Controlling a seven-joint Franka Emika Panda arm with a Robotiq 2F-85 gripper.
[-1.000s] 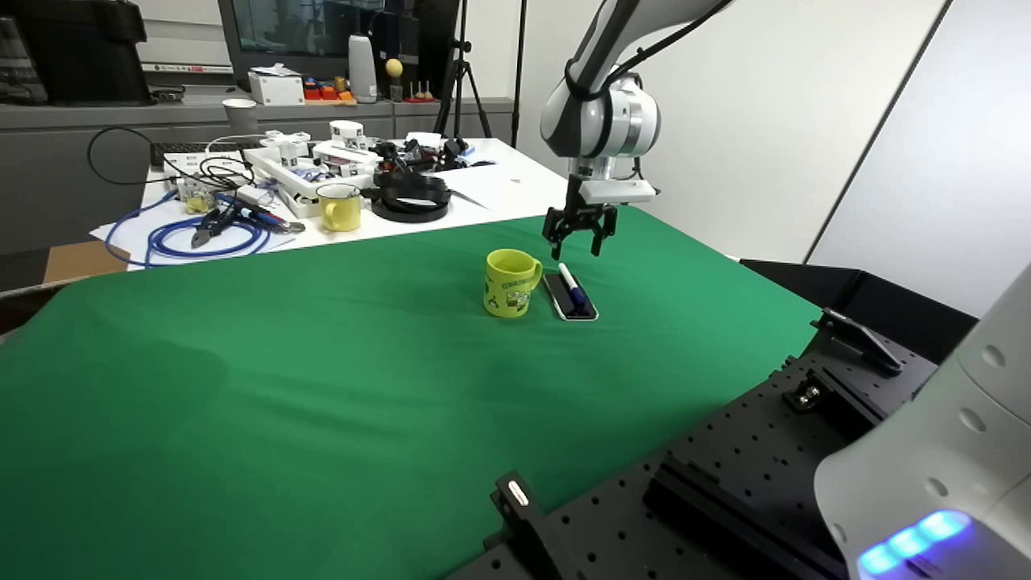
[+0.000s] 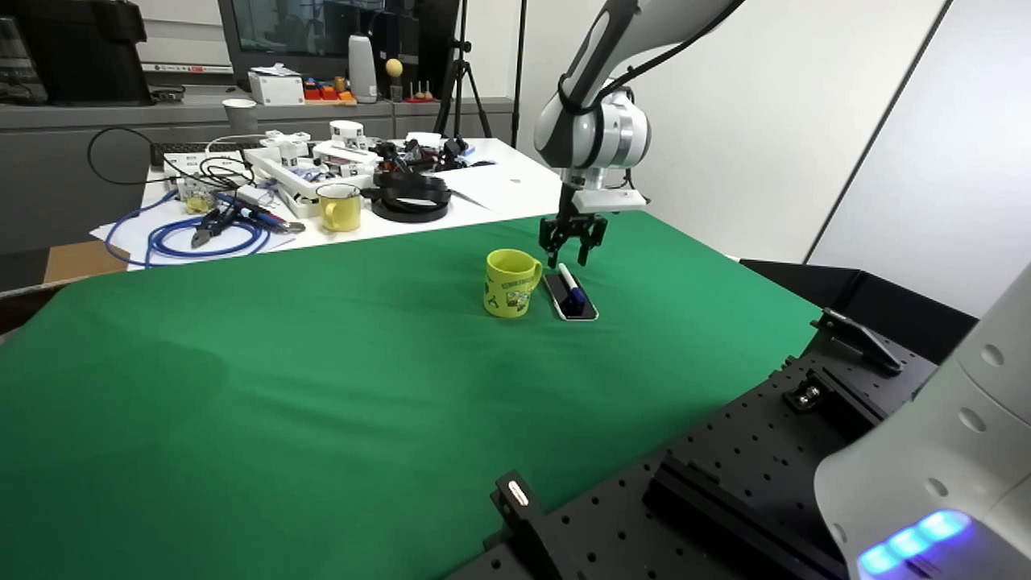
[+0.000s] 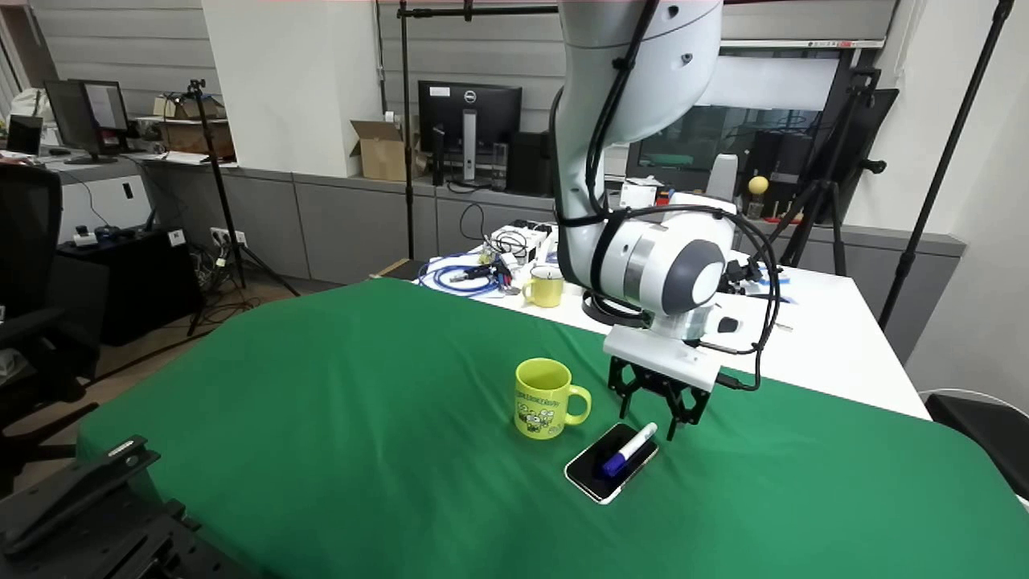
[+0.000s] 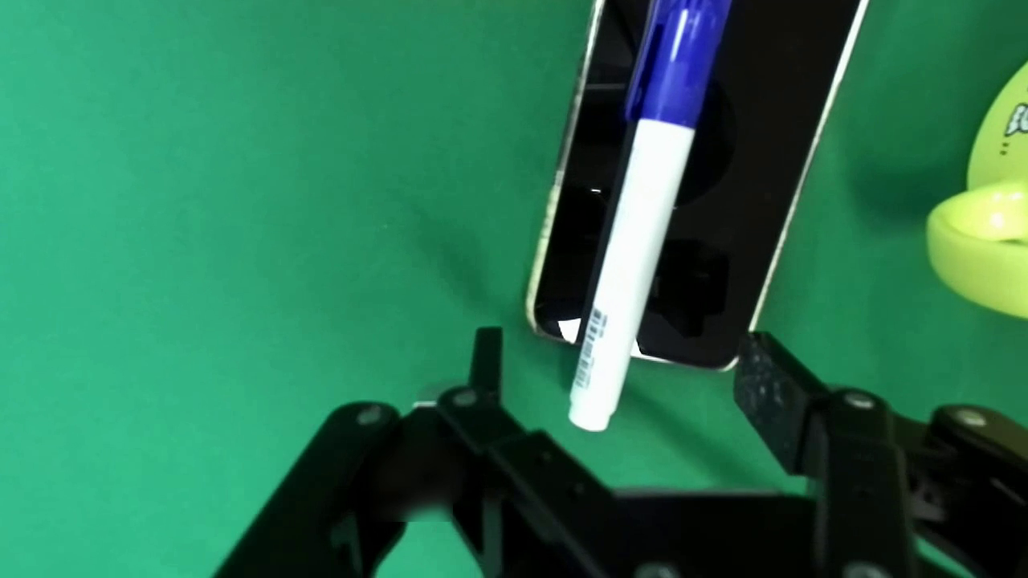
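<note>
A white marker with a blue cap [image 4: 631, 250] lies lengthwise on a black-screened phone [image 4: 761, 193], its white end jutting past the phone's far edge. In the wrist view my gripper is open around that white end, one finger to each side, touching neither. The second exterior view shows the marker [image 3: 632, 448] on the phone [image 3: 590, 468], with the gripper [image 3: 646, 426] just behind it and low over the cloth. Beside the phone stands an upright yellow-green mug [image 3: 542, 400], its handle on the phone's side.
Green cloth [image 2: 319, 367] covers the table, with wide free room left and in front. Behind it, a white table [image 2: 483, 193] bears cables, tools and another yellow mug [image 2: 339, 209]. A black perforated base [image 2: 667, 503] borders the cloth at the right.
My gripper has come lower and slightly to the left, toward the marker's white end, and its fingers look closer together. The marker, phone and mug have stayed put.
</note>
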